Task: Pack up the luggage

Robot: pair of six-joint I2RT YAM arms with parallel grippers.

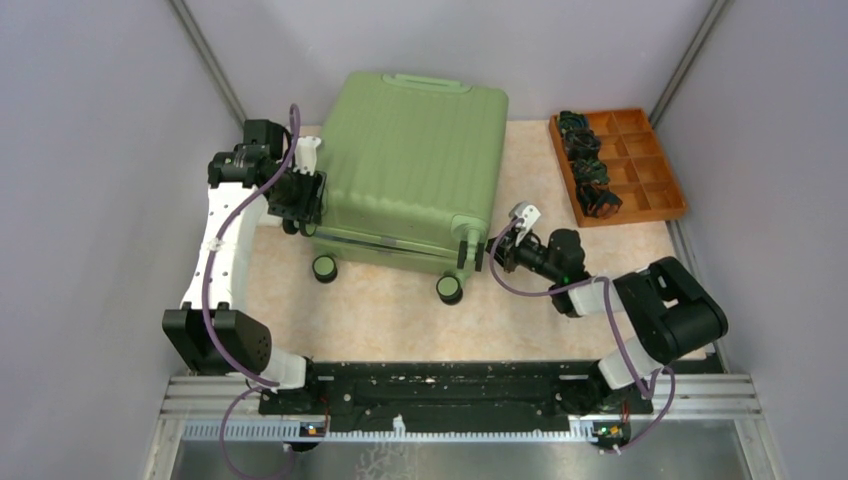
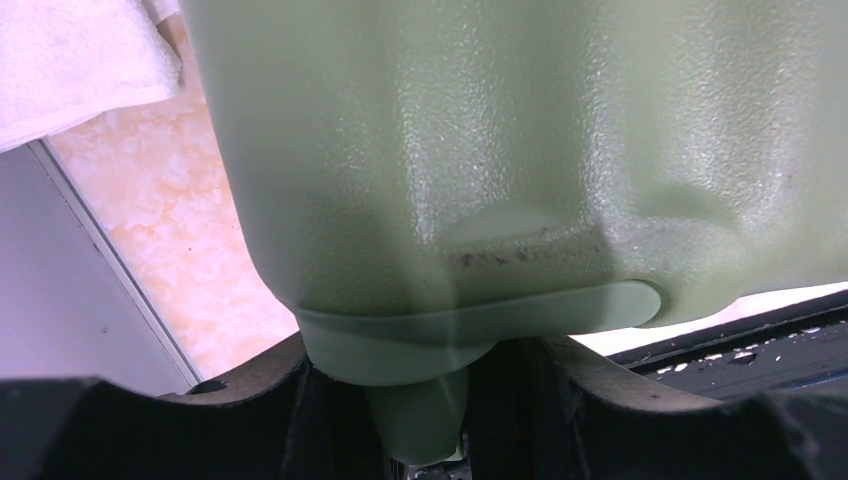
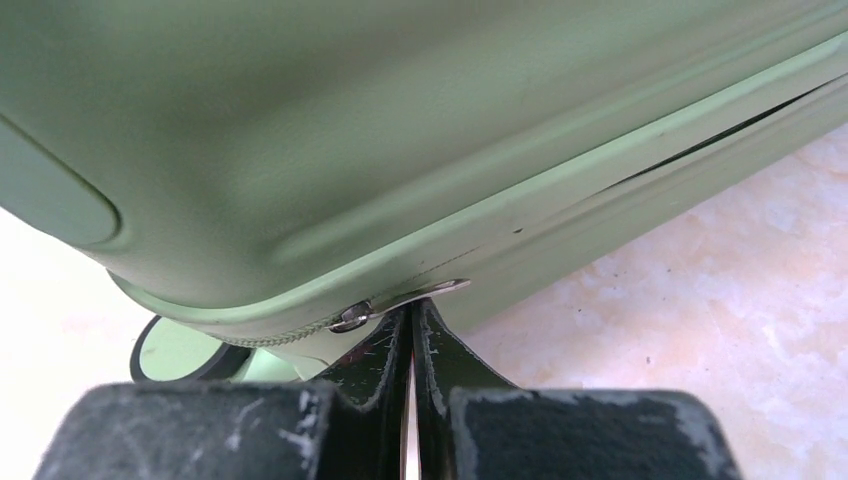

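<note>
A green suitcase (image 1: pixel 410 160) lies closed in the middle of the table, a dark gap along its front seam. My left gripper (image 1: pixel 308 205) is at its front-left corner, shut on a green part there, as the left wrist view (image 2: pixel 415 410) shows. My right gripper (image 1: pixel 492 247) is at the right end of the seam, fingers shut together just below a silver zipper pull (image 3: pixel 430 289); whether the pull is pinched cannot be told. Suitcase wheels (image 1: pixel 449 290) face the front.
An orange compartment tray (image 1: pixel 650 180) with dark rolled items stands at the back right. A white cloth (image 2: pixel 80 70) shows in the left wrist view. The table (image 1: pixel 390 320) is clear in front.
</note>
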